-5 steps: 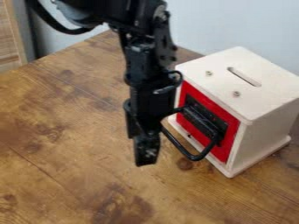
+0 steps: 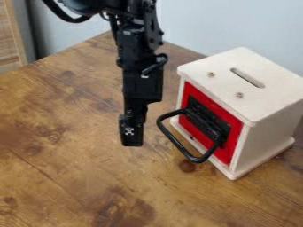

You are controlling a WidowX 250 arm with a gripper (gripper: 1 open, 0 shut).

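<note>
My black gripper (image 2: 131, 129) points down over the wooden table, left of a pale wooden box (image 2: 246, 85) toy with a slot in its top. The box's red front (image 2: 194, 90) has a black door piece with a black loop handle (image 2: 192, 157) swung outward and down toward the table. The gripper's tips are apart from the handle, to its left. Whether the fingers are open is hard to tell from this side view.
The wooden table (image 2: 66, 160) is clear on the left and in front. A pale wall stands behind the box.
The arm has moved up and back, away from the box and handle, leaving the red front and handle more visible.
</note>
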